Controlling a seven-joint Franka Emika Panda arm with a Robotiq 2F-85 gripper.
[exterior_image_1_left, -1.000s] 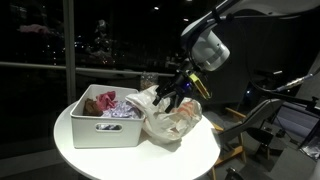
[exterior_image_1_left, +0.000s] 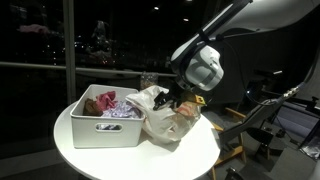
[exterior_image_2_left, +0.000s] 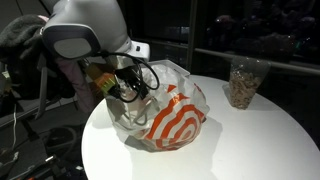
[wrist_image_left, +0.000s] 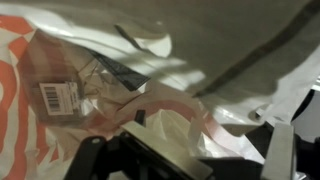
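Observation:
A crumpled white plastic bag (exterior_image_2_left: 155, 125) with orange-red stripes sits on the round white table. My gripper (exterior_image_2_left: 132, 90) is over the bag's mouth, its fingers reaching down among the folds. The wrist view looks into the bag (wrist_image_left: 20, 100), where a clear package with a barcode label (wrist_image_left: 60, 98) lies against the striped plastic. The gripper stands open at the bottom of that view, with pale plastic behind and between its fingers. In exterior view 1 the gripper (exterior_image_1_left: 175, 100) partly covers the bag (exterior_image_1_left: 160, 120).
A white bin (exterior_image_1_left: 105, 130) holding pink and patterned cloth (exterior_image_1_left: 105, 102) stands left of the bag. A clear container of brownish pieces (exterior_image_2_left: 243, 82) is at the table's far side. Bare table (exterior_image_2_left: 250, 140) lies around it. Chairs stand behind.
Over the last second my arm has come down a little and the gripper has tilted lower over the bag. The bag's upper folds have shifted slightly; the bin stays put.

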